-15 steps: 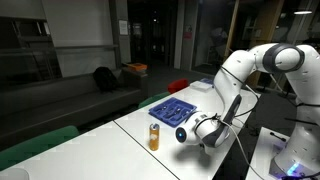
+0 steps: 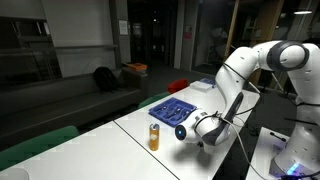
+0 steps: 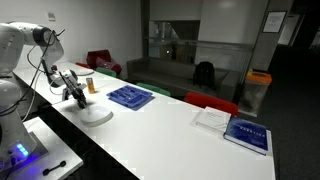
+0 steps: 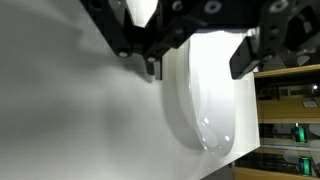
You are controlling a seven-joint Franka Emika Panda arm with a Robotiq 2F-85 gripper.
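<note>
A round white plate (image 3: 95,117) lies on the white table, close to the robot's base. My gripper (image 3: 82,104) is low at the plate's edge in exterior view 2. Seen from the wrist, the plate (image 4: 210,95) has its rim running between the two dark fingers of my gripper. The fingers stand apart, with a gap showing between them; whether either one touches the rim I cannot tell. In exterior view 1 the arm hides most of the plate, and my gripper (image 2: 198,147) points down near the tabletop.
An orange cylindrical container (image 2: 154,138) stands left of the arm. Behind it lies a blue tray (image 3: 131,97). A white box and a blue book (image 3: 248,136) sit farther along the table. The table's middle is clear.
</note>
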